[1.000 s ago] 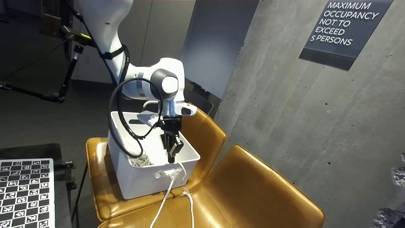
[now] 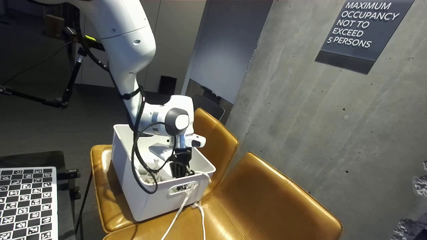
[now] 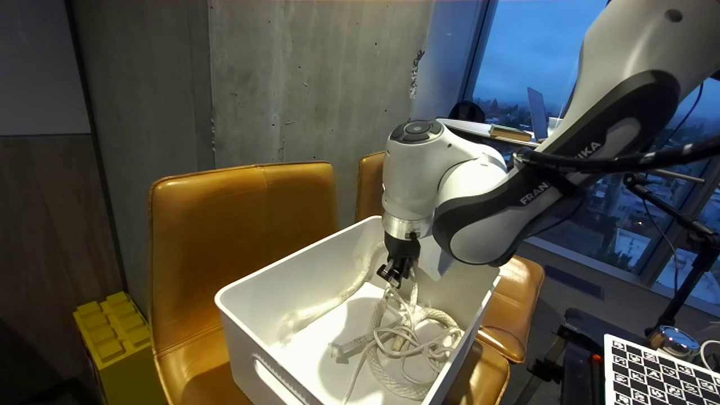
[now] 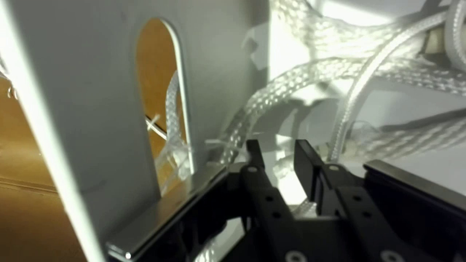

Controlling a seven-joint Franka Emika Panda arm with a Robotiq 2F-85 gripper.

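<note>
My gripper reaches down into a white box, close to its end wall with the oval handle slot. Its two black fingers stand part open, and a narrow gap shows between them. A white braided rope curves over the box floor beyond the fingertips. Nothing is clearly gripped, though rope passes beneath the fingers. In exterior view 1, rope hangs out through the handle slot, while the box wall hides the fingertips. A loose coil of white rope lies inside the box.
The box rests on a tan leather chair, with another tan chair beside it. Behind stands a concrete wall. A checkered calibration board lies to the left. The gripper is close to the box's end wall.
The arm has lowered, bringing the gripper deeper into the box near the slotted wall. The box has shifted slightly toward the viewer of exterior view 1.
</note>
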